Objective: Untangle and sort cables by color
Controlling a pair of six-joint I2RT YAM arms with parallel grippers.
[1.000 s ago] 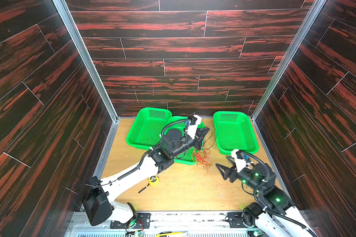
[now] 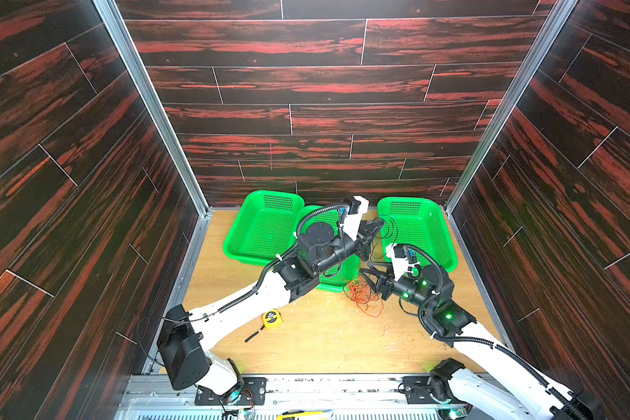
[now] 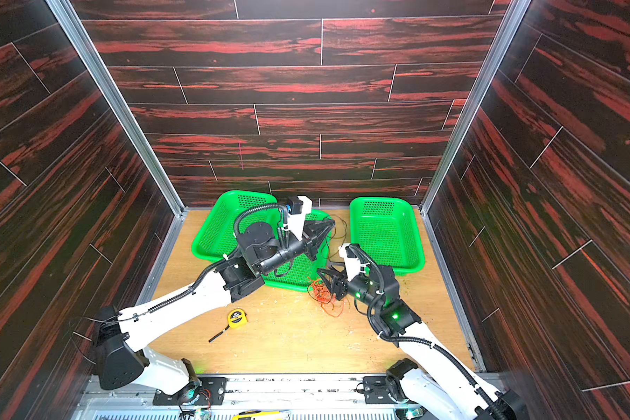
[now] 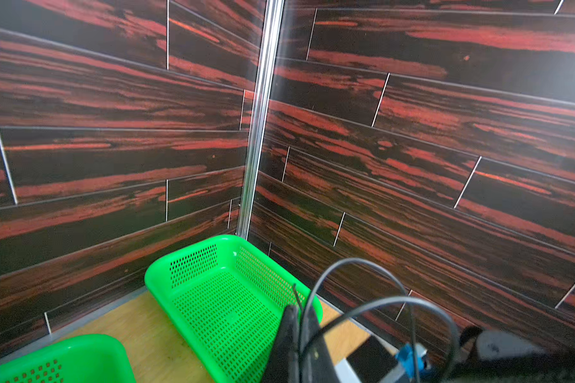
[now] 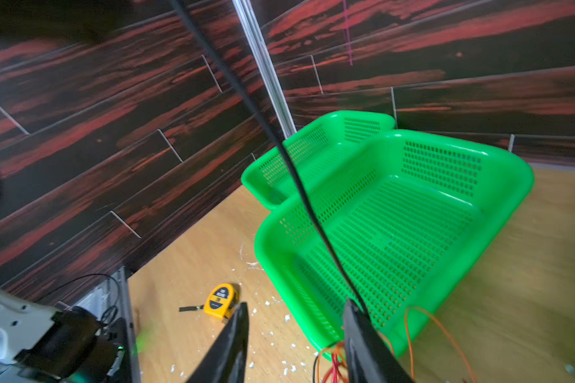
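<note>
My left gripper is shut, raised over the middle basket's right side, with dark cable loops at its fingertips, trailing down. Below, a tangle of orange and red cables with some dark strands lies on the table at the middle basket's front right. My right gripper is part open just above that tangle, below the left gripper; a dark cable runs diagonally down across its view, and whether it lies between the fingers is unclear.
Three green baskets stand at the back: left, middle and right. A yellow tape measure lies front left. Bare table spans the front. Walls enclose the sides and back.
My left gripper has risen and moved right with the dark cable trailing from it. My right gripper has moved left and back from the front right to above the tangle.
</note>
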